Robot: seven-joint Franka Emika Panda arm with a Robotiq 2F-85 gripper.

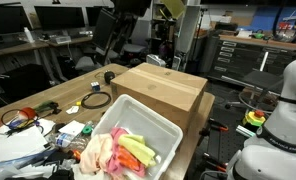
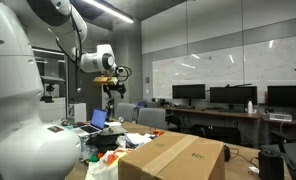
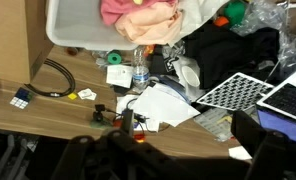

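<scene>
A white bin [image 1: 168, 130] stands low in front of the cardboard box. In exterior view 1 a yellow cloth [image 1: 137, 150], a pink cloth [image 1: 114, 157] and a peach cloth [image 1: 94, 155] lie in and across its near left part. My gripper [image 1: 110, 50] hangs high above the table, open, with nothing between its fingers. From the wrist view, the open gripper has its dark fingers [image 3: 110, 152] spread wide. The bin [image 3: 73, 30] shows at the top there, the pink cloth [image 3: 123, 8] and peach cloth [image 3: 148, 24] partly cut off.
The cardboard box [image 1: 158, 90] takes up the middle. A clear bottle [image 3: 140, 70], a green tape roll [image 3: 114, 57], a black cable loop [image 3: 58, 78], papers [image 3: 168, 105] and a laptop [image 3: 238, 92] crowd the table. Bare wood shows near the table's edge.
</scene>
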